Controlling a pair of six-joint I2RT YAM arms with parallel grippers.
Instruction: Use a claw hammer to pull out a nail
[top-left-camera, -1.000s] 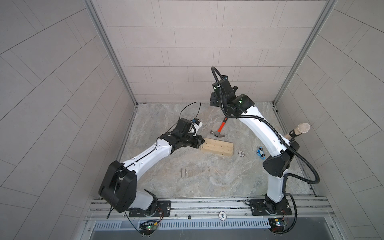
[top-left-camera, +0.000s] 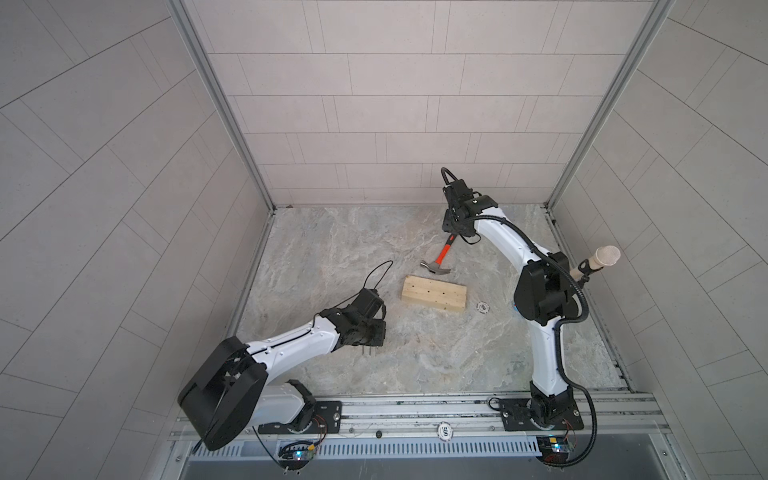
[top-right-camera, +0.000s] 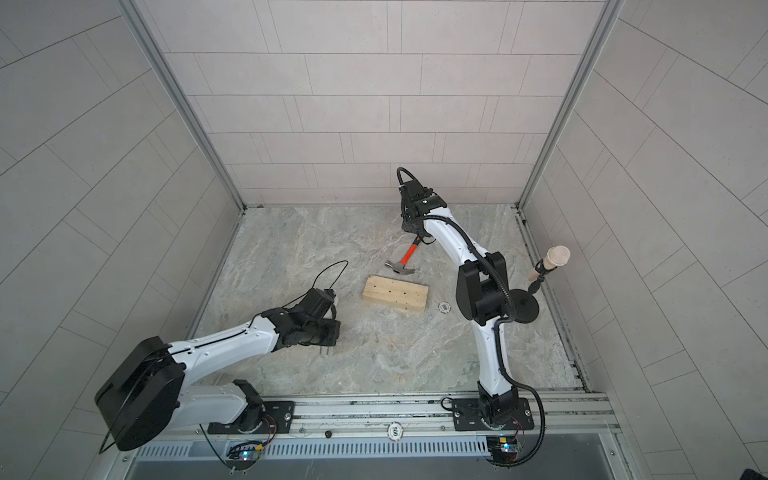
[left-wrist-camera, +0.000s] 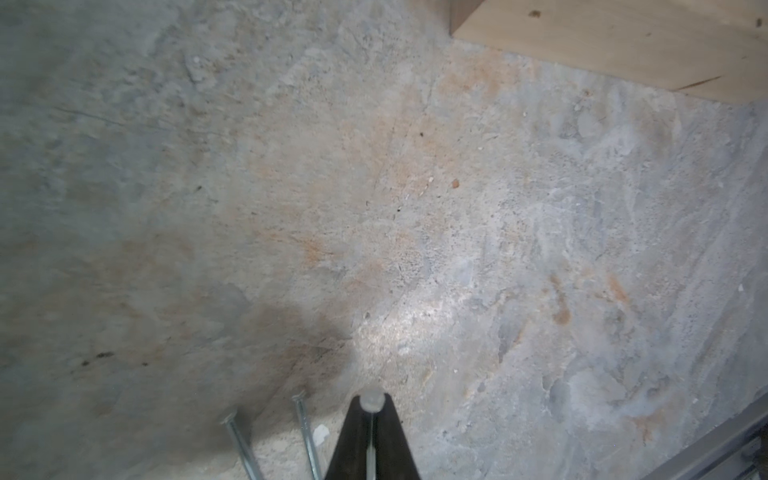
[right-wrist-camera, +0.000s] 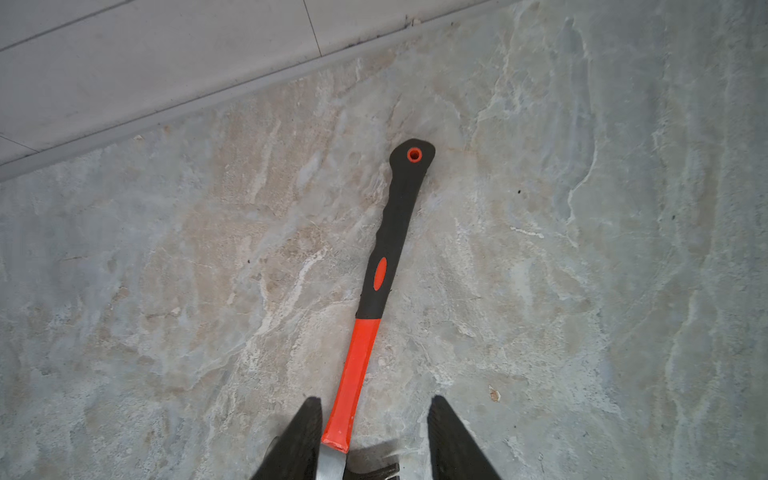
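Observation:
Between the closed tips of my left gripper a slim nail with a pale round head (left-wrist-camera: 372, 401) shows; most of its shank is hidden. Two loose nails (left-wrist-camera: 307, 436) lie on the floor just left of it. The claw hammer (right-wrist-camera: 389, 240), with black grip and orange shaft, lies flat in the right wrist view. Over its orange part and head end, my right gripper stands open, fingers apart and nothing gripped. The hammer's steel head (top-left-camera: 435, 268) rests behind the wooden block (top-left-camera: 433, 293). Dark spots mark the block's top; nails or holes, I cannot tell.
A small round disc (top-left-camera: 482, 307) lies right of the block. A stand with a pale cup-like top (top-left-camera: 608, 256) is at the right wall. The back wall (right-wrist-camera: 160, 72) is close behind the hammer's grip. Stone floor is free at left and front.
My left gripper has come from the block's left end toward the front, to the loose nails. My right arm has lowered over the hammer handle. Hammer and block have not moved.

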